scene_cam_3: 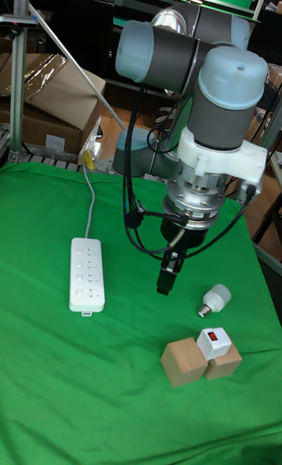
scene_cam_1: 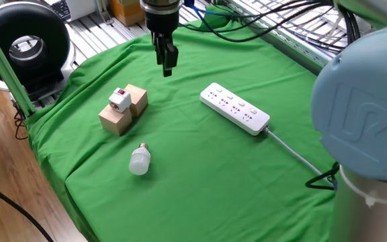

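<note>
My gripper (scene_cam_1: 166, 69) hangs above the green cloth, pointing down, near the far side in exterior view 1. Its dark fingers overlap in sight, so whether any gap lies between them cannot be told; no object shows at the tips. In exterior view 3 the gripper (scene_cam_3: 166, 285) is between the power strip and the bulb. The white bulb (scene_cam_1: 140, 162) lies on its side on the cloth. A white socket adapter (scene_cam_1: 119, 100) with a red switch rests on top of two wooden blocks (scene_cam_1: 116, 121). The white power strip (scene_cam_1: 235, 109) lies flat, apart from the gripper.
From the strip a grey cable (scene_cam_1: 294, 152) runs toward the robot's base. Black cables (scene_cam_3: 128, 189) hang along the arm. Open cloth surrounds the bulb, and the cloth's near part is bare. Metal racking (scene_cam_1: 294, 40) borders the table at the back right.
</note>
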